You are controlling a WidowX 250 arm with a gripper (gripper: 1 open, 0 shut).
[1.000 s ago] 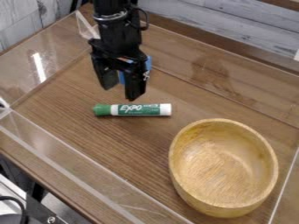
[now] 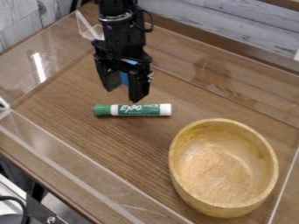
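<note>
My black gripper (image 2: 125, 80) hangs open over the wooden table, upper middle of the camera view. A blue object is partly hidden behind it; whether anything sits between the fingers I cannot tell. A green-and-white EXPO marker (image 2: 132, 109) lies flat just in front of and below the gripper.
An empty pale yellow bowl (image 2: 223, 198) takes up the lower right of the table. The right and lower-left areas of the wood are otherwise clear. A black cable lies at the lower-left edge.
My gripper has shifted very slightly, with its fingers a little lower than before. The marker and bowl have not moved.
</note>
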